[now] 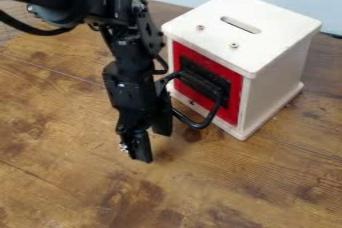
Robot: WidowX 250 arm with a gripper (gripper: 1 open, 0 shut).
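My black gripper (147, 137) hangs low over the wooden floor at the left of a white wooden box (267, 72), its fingers pointing down. It is open, with nothing seen between its fingers. The box has a slot in its top and a red front panel (229, 112) with a black fitting. A black loop-shaped piece reaches out from that panel toward my arm; where it ends behind the arm is hard to tell.
The wooden surface (80, 182) is clear in front of the box and to the left of my arm. A pale wall runs behind at the top right.
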